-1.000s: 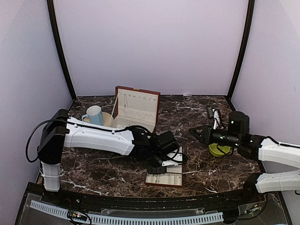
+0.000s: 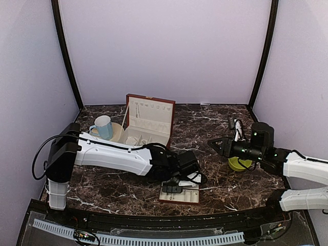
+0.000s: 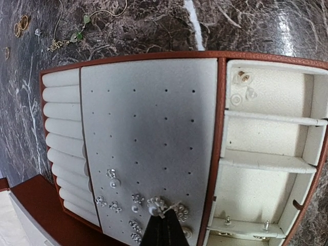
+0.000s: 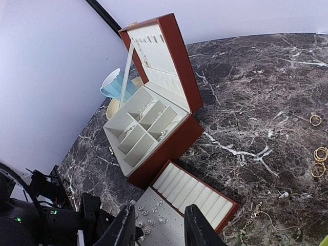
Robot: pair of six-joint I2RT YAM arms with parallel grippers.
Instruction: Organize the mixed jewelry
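The jewelry tray [image 3: 148, 77] lies flat, with ring rolls [image 3: 64, 110], a grey pad of small holes and open compartments [image 3: 269, 136]. Several flower-shaped and pearl earrings [image 3: 115, 205] are clustered on the pad's lower part in the left wrist view. Right over that cluster, my left gripper is shut, its tips against or just above a pearl earring; contact cannot be made out. Clear earring backs [image 3: 250, 93] and a few studs [image 3: 228, 221] lie in the compartments. My right gripper is open and empty, away from the tray.
Behind the tray stands the open jewelry box [image 4: 166, 148], lid raised. A blue mug [image 2: 103, 127] is at the back left, a yellow-green bowl [image 2: 238, 164] under the right arm. Gold rings [image 4: 320, 154] and a green-leaf necklace [image 4: 248, 223] lie loose on the marble table.
My left arm has shifted slightly to the right and toward the front over the tray. The right arm stays where it was.
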